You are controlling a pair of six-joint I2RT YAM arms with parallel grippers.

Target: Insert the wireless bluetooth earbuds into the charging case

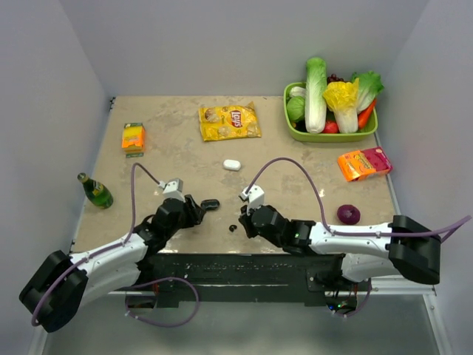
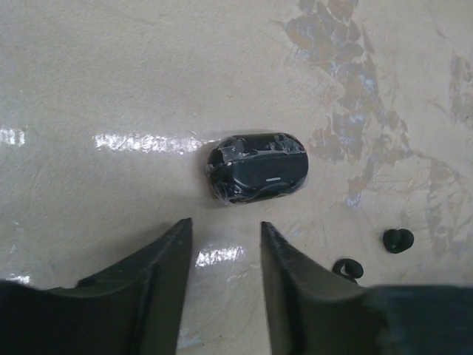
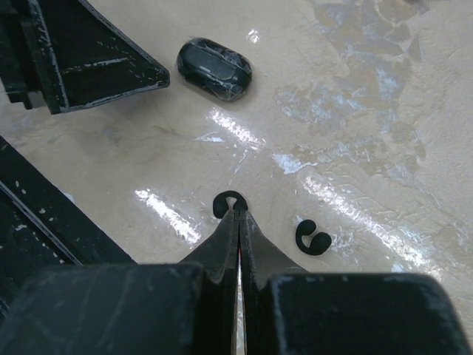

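Observation:
The black charging case lies on the table just right of my left gripper; in the left wrist view the case sits beyond the fingertips of the left gripper, which are apart with nothing between them. Two small black earbuds lie to the case's lower right. In the right wrist view the case is upper left, and the earbuds lie by my right gripper, whose fingertips are shut together over one earbud; whether it touches that earbud I cannot tell.
A white case lies behind, with a chips bag farther back. A vegetable basket, snack bag and onion are on the right; a bottle and yellow box on the left. The middle is fairly clear.

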